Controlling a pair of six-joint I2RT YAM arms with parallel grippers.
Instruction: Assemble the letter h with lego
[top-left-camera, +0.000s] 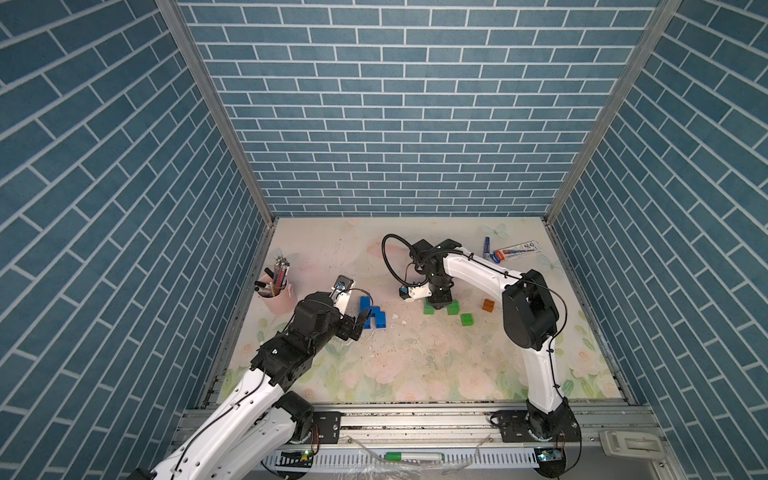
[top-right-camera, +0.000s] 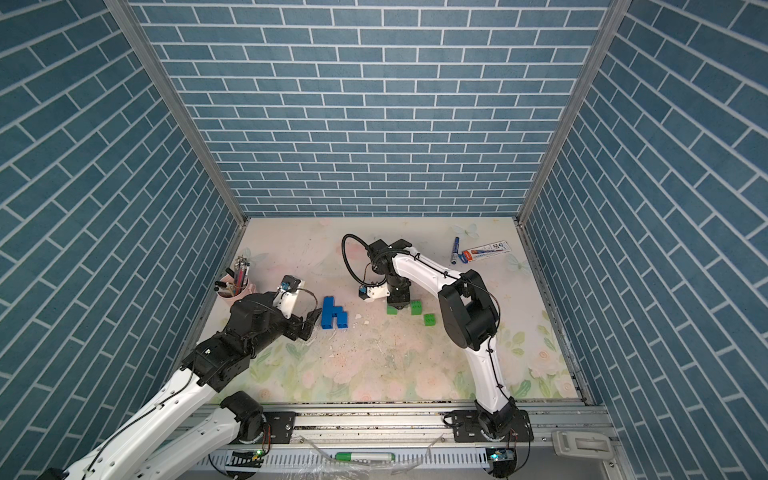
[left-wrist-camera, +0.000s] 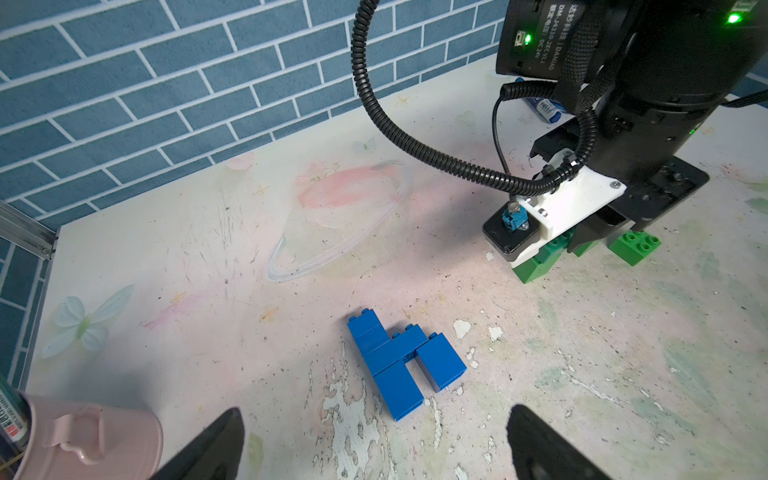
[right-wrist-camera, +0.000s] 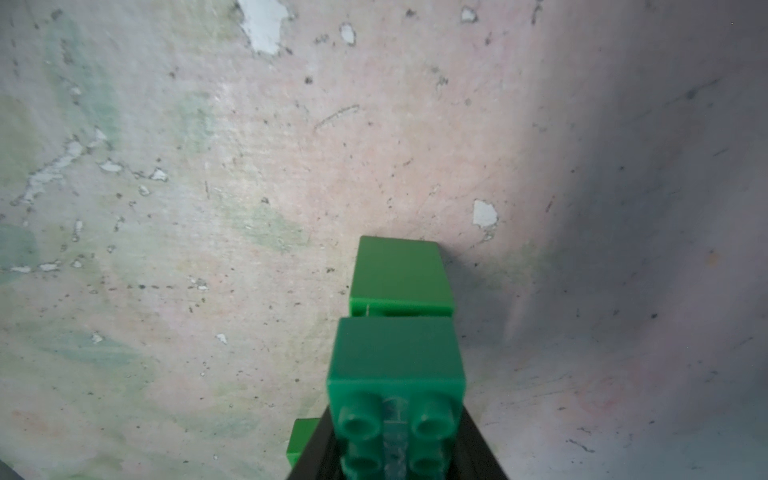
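Note:
My right gripper is shut on a green brick (right-wrist-camera: 396, 352), studs toward the wrist camera, just above another green brick (right-wrist-camera: 400, 272) on the table (top-left-camera: 400, 360). In the top views the arm largely hides them. More loose green bricks (top-right-camera: 429, 319) lie to the right. Left of these, blue bricks (left-wrist-camera: 396, 388) form a small h shape. My left gripper (top-left-camera: 348, 324) hangs over the left side, beside the blue bricks, open with nothing between its fingers.
A pink cup of pens (top-left-camera: 278, 297) stands at the left. An orange brick (top-left-camera: 488, 305) lies right of the green ones, and markers (top-right-camera: 455, 249) with a pack lie at the back right. The front middle and back left are clear.

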